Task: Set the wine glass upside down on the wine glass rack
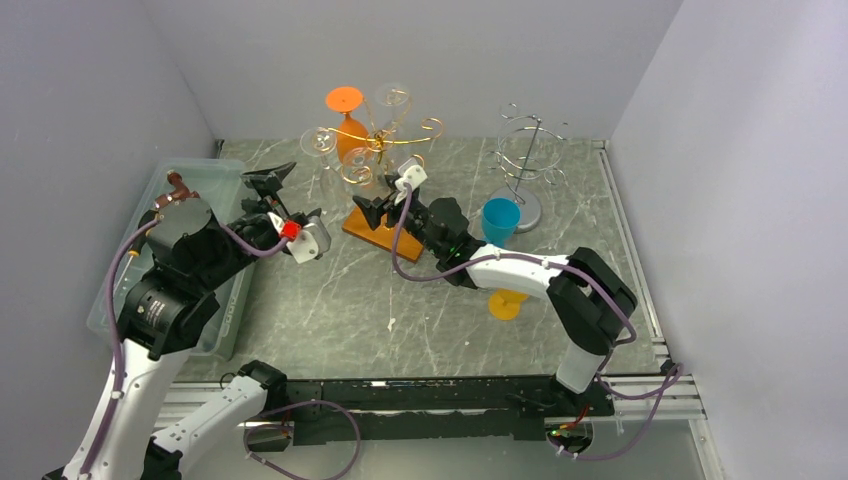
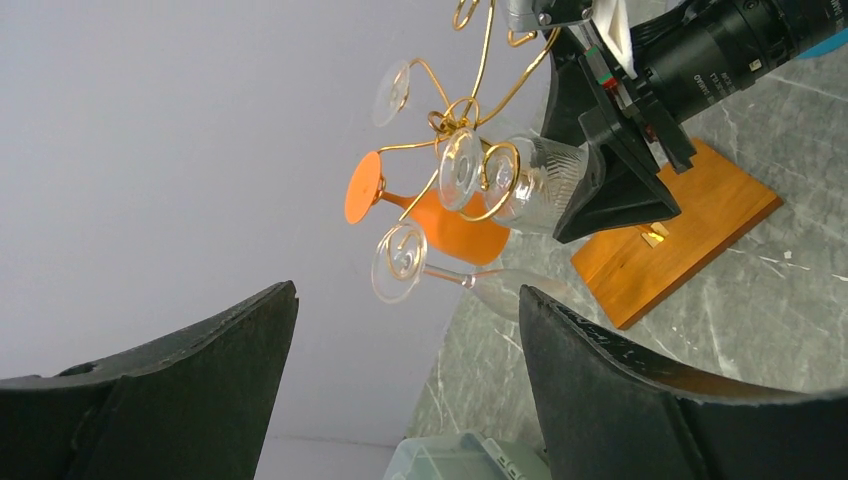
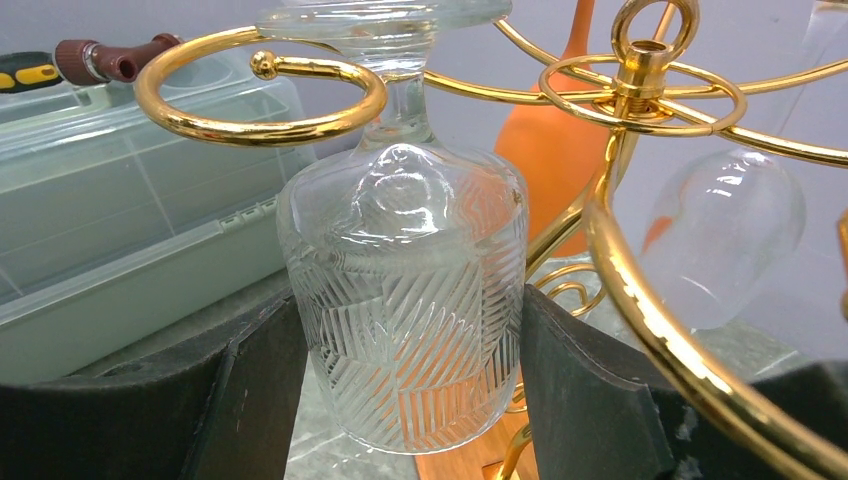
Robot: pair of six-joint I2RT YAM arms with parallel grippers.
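In the right wrist view a clear ribbed wine glass (image 3: 405,260) hangs upside down, its foot above a gold hook loop and its stem by the loop's opening. My right gripper (image 1: 375,212) is shut on the bowl, one finger (image 3: 265,370) at each side. The gold rack (image 1: 388,139) stands on a wooden base (image 2: 680,235). An orange glass (image 1: 351,135) and clear glasses hang upside down from other hooks. To the left of the rack, my left gripper is open, with nothing between its fingers.
At the right stand a silver rack (image 1: 536,150), a blue cup (image 1: 499,220) and a yellow glass (image 1: 506,303), partly behind the right arm. A translucent bin (image 1: 236,290) lies at the left. The front middle of the table is clear.
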